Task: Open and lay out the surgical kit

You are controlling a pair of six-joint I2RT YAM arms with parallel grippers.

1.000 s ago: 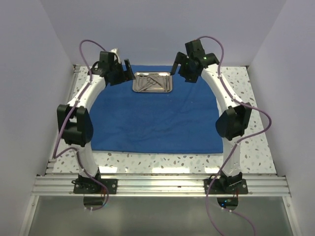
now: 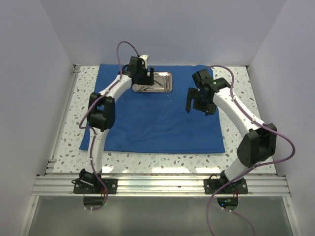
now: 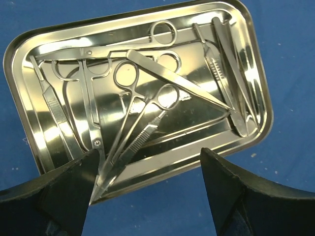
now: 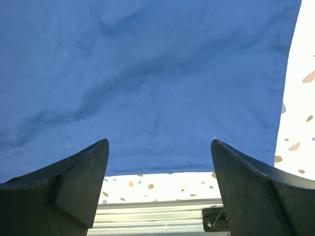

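A steel tray (image 2: 168, 82) sits at the back of the blue cloth, full of instruments. In the left wrist view it holds several scissors or clamps (image 3: 96, 123), tweezers (image 3: 174, 78) and knife handles (image 3: 61, 123), piled over each other. My left gripper hangs over the tray, its fingers apart with nothing between them; in the top view it covers the tray's left part. My right gripper stands open over the right side of the cloth, off to the right of the tray, with nothing between its fingers.
The blue cloth (image 2: 152, 128) lies on a speckled white table (image 2: 69, 142), its middle and front bare. Pale walls surround the table at the sides and back.
My left gripper has moved right over the tray. My right gripper has moved toward the front and right, away from the tray. The tray looks unmoved.
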